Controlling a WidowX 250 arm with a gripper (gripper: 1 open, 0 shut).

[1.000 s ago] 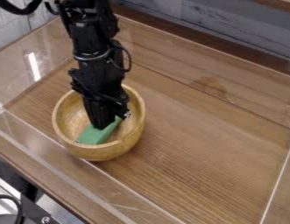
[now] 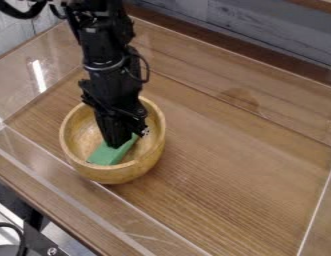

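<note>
A tan bowl (image 2: 144, 160) sits on the wooden table at the left, with a green object (image 2: 109, 154) lying inside it. The black arm reaches down from the top left, and its gripper (image 2: 128, 132) is low inside the bowl, just over the green object. The fingertips are dark and overlap the bowl's interior; whether anything is between them is hard to see, and the gripper looks shut.
The wooden table (image 2: 241, 180) is clear to the right of the bowl and behind it. A grey plank wall runs along the back, and the table's edge is at the lower left with cables below.
</note>
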